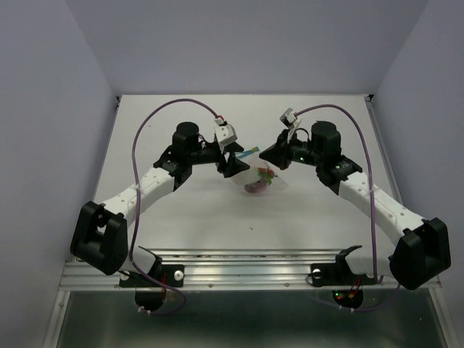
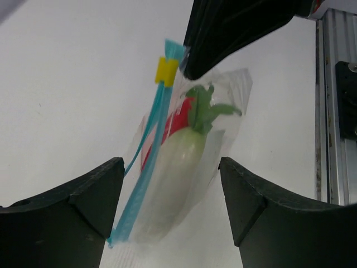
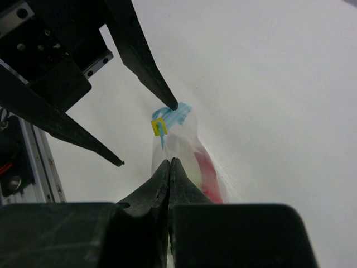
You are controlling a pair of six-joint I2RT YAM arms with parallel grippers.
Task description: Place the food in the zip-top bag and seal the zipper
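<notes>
The clear zip bag (image 2: 228,142) holds toy food: a red piece (image 2: 178,118), a pale piece (image 2: 181,153) with green leaves (image 2: 204,111) and, in the top view, a purple piece (image 1: 256,186). Its blue zip strip (image 2: 136,195) carries a yellow slider (image 2: 166,71) near the far end. My left gripper (image 1: 243,157) is open, its fingers (image 2: 95,190) either side of the strip without gripping it. By the slider end, my right gripper (image 1: 265,156) looks shut on the bag's film; its fingers (image 3: 168,178) hide the exact hold.
The white table (image 1: 181,221) is bare around the bag, with a tiny dark speck (image 1: 251,228) in front. A metal rail (image 1: 246,257) runs along the front edge. The two grippers are very close together.
</notes>
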